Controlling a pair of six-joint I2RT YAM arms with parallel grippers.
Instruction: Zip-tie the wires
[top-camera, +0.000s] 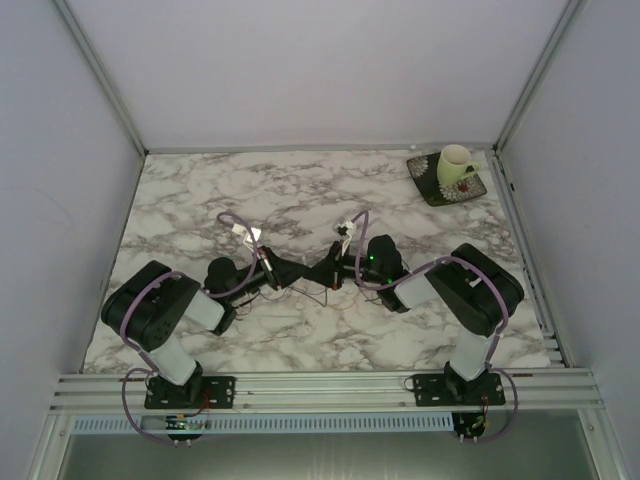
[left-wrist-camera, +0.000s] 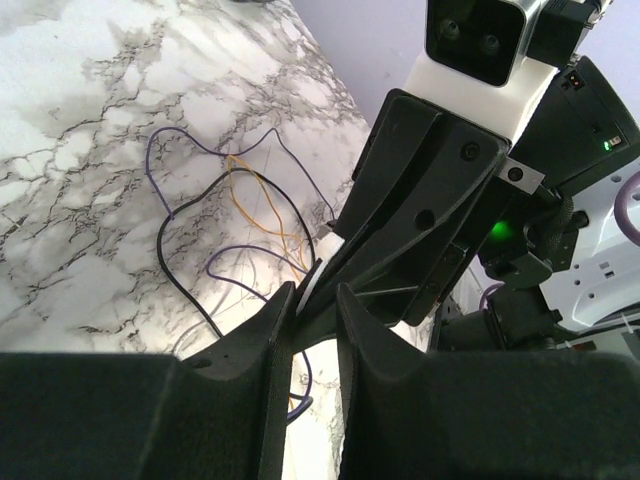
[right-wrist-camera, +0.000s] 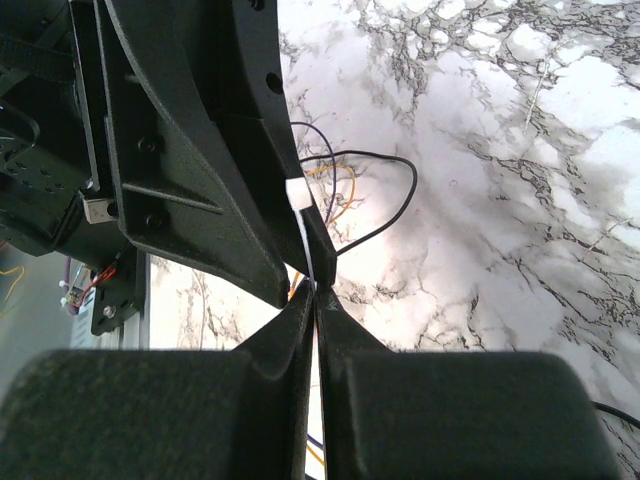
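Note:
A thin white zip tie (right-wrist-camera: 299, 193) shows in the right wrist view, its strap running down to the fingertips of my right gripper, which is shut on it. Facing it, my left gripper is part open, its fingers apart on either side of the strap. Below both grippers, the loose black wire (left-wrist-camera: 163, 245), purple wire (left-wrist-camera: 150, 165) and orange wire (left-wrist-camera: 240, 203) lie looped on the marble surface. Whether the tie encircles the wires cannot be made out, as the fingers hide that spot.
A green mug (top-camera: 455, 164) stands on a dark floral tray (top-camera: 428, 186) at the back right. The marble table (top-camera: 240, 185) is clear behind the arms except for the tray and mug. The two grippers nearly touch at the middle, leaving little room between them.

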